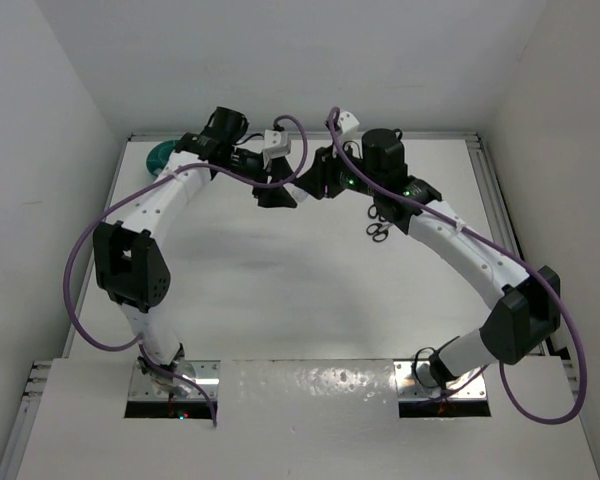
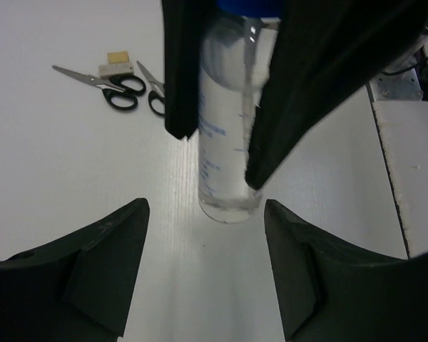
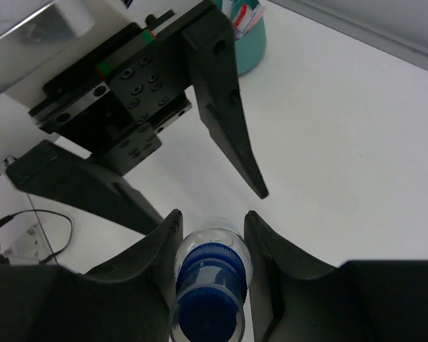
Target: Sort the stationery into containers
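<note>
My right gripper is shut on a clear cylinder with a blue cap, which points down in the left wrist view, its clear body [image 2: 221, 157] showing pale blue markings. My left gripper is part open around the cylinder's far end, just short of it or at it; contact is unclear. Both grippers meet above the upper middle of the table. Two pairs of scissors [image 2: 120, 100] lie on the table with a yellow block [image 2: 118, 57] and a grey block [image 2: 115, 69]. The teal container [image 3: 250, 50] holds pens and other items.
The white table [image 1: 280, 280] is clear through the middle and front. Grey rails edge it, with walls behind and at both sides. The teal container stands at the back left, partly behind my left arm in the top view.
</note>
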